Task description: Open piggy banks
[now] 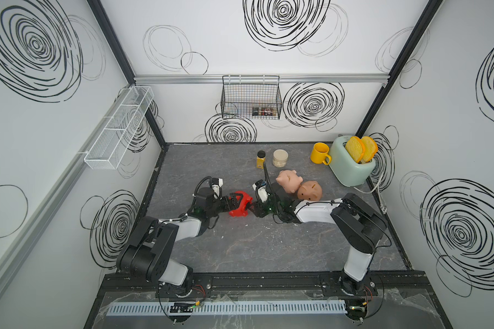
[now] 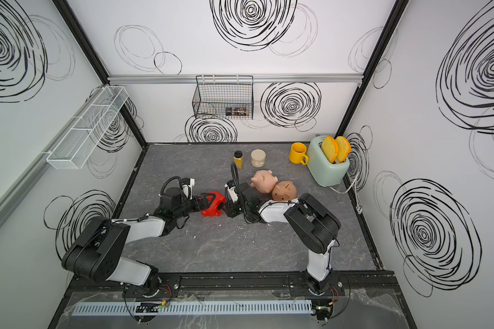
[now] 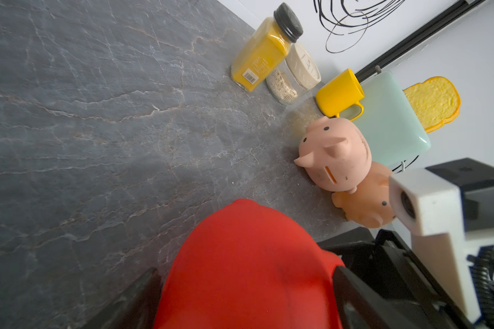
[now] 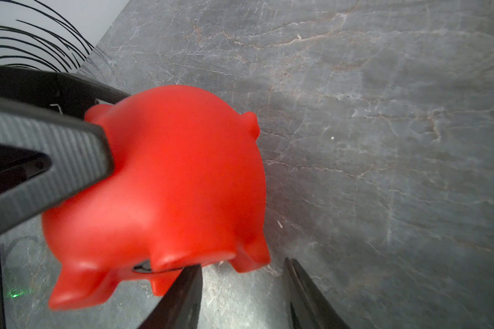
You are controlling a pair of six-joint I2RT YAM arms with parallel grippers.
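A red piggy bank (image 1: 240, 203) is near the middle of the table, between the two arms. My left gripper is open around it, one finger on each side; whether both press on it I cannot tell. In the right wrist view, the piggy bank (image 4: 175, 181) shows its legs and part of its underside, where a dark round plug (image 4: 142, 267) is partly visible. My right gripper is part open just below the legs, with no object between its fingertips. A pink piggy bank (image 3: 334, 153) and a brown piggy bank (image 3: 367, 200) stand together farther right.
At the back are a yellow bottle (image 1: 260, 159), a lidded jar (image 1: 280, 158), a yellow mug (image 1: 320, 153) and a green toaster (image 1: 349, 167) with bread slices. The right forearm passes close to the brown piggy bank. The table's left and front areas are clear.
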